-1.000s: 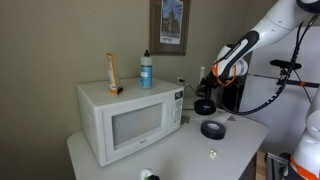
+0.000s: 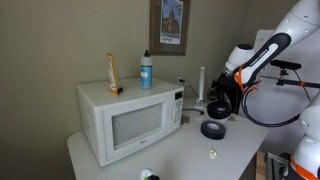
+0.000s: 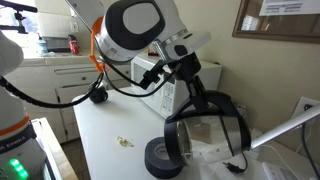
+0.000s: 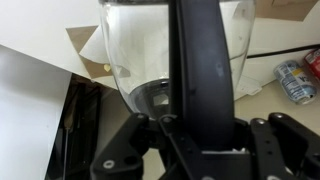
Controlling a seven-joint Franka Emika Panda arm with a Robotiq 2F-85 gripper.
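A clear glass carafe (image 3: 205, 138) with black bands and a black handle hangs tilted below my gripper (image 3: 200, 98), in the right half of exterior view 2. The gripper appears shut on the carafe's handle. From the wrist, the black handle (image 4: 205, 75) runs upright through the middle of the view, with the glass wall behind it. The exact contact of the fingers is hidden. In exterior view 1 the carafe (image 2: 219, 109) shows as a dark round shape under the gripper, above the table.
A black round object (image 2: 213, 130) lies on the white table, below and left of the carafe. The white microwave (image 2: 138, 122) stands to the left, with a blue bottle (image 2: 146, 72) and an orange-and-white bottle (image 2: 113, 75) on top. Cans (image 4: 295, 82) show at the wrist view's right.
The arm and gripper have moved right and toward the front in exterior view 1, and the dark carafe has travelled with them. The microwave and the black round object have stayed put.
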